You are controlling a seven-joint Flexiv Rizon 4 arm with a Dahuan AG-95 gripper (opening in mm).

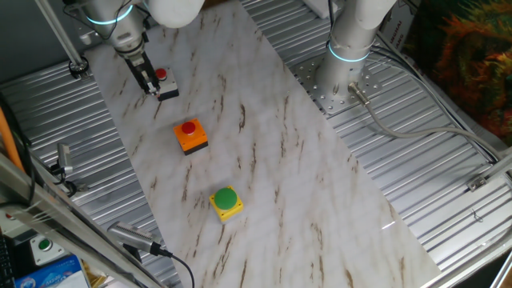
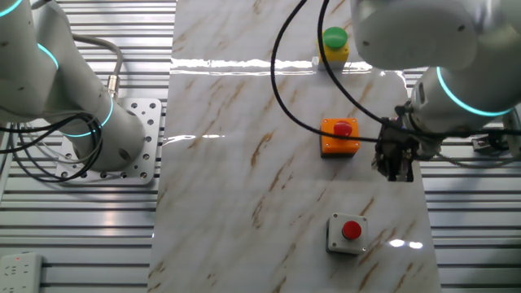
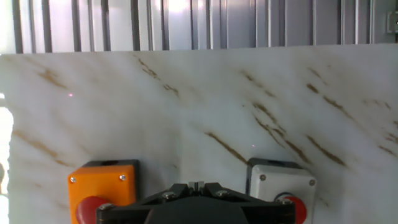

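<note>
Three push-button boxes stand in a row on the marble-patterned board. One is a white box with a red button point(image 2: 351, 231), another an orange box with a red button point(image 2: 339, 138), the third a yellow box with a green button point(image 1: 226, 200). My gripper is shut, its fingertips together and nothing seen between them. In the wrist view it lies between the orange box point(image 3: 102, 186) and the white box point(image 3: 283, 183). Exterior view 2 has the gripper point(image 2: 394, 176) over the board's right side, apart from the boxes. Its height above the board is hard to judge.
Bare marble board point(image 1: 264, 160) extends around the boxes, with slatted metal table beyond its edges. A black cable point(image 2: 281, 89) hangs across exterior view 2. At the board's lower left edge is a silver camera-like device point(image 1: 134, 238) with a cable.
</note>
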